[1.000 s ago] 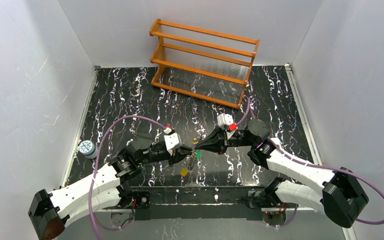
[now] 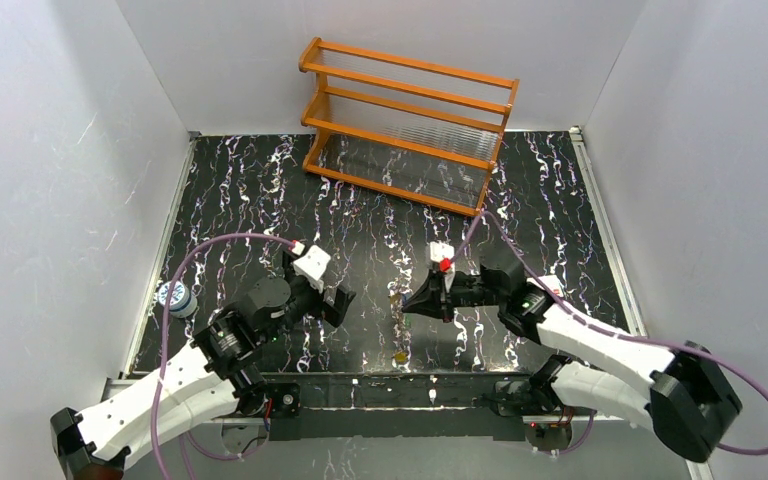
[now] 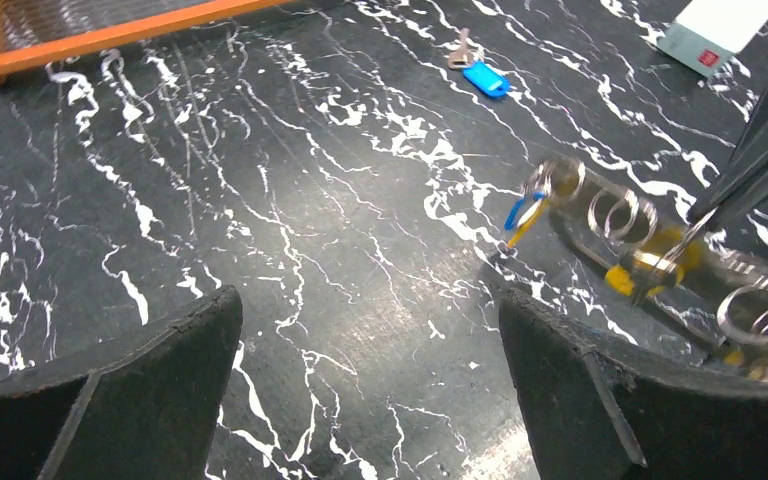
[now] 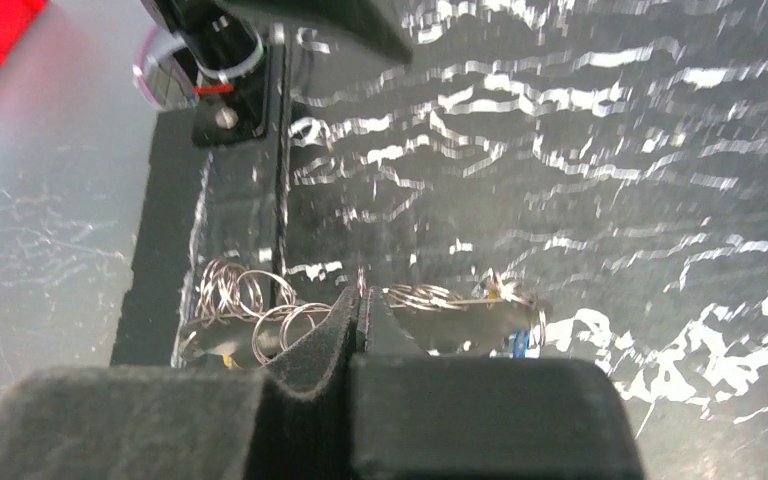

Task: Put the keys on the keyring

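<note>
A grey strip (image 3: 600, 215) with several wire rings and blue and yellow pieces on it spans the right side of the left wrist view, partly blurred. My right gripper (image 2: 407, 308) is shut on this ringed piece; in the right wrist view, its fingertips meet at the rings (image 4: 300, 320). To its left, my left gripper stands open, with only bare table between its fingers. A small yellow piece (image 2: 400, 357) shows below the right gripper in the top view. Which keys sit on which ring is too blurred to tell.
Farther back on the dark marbled table lies a blue-headed key (image 3: 485, 78). A white box (image 3: 725, 35) stands beyond the right gripper. An orange wooden rack (image 2: 410, 145) fills the back, and a round tin (image 2: 177, 298) sits at the left edge.
My left gripper was close against the right one and is now farther to the left. The right gripper has dropped well down, and the yellow piece beneath has shifted right.
</note>
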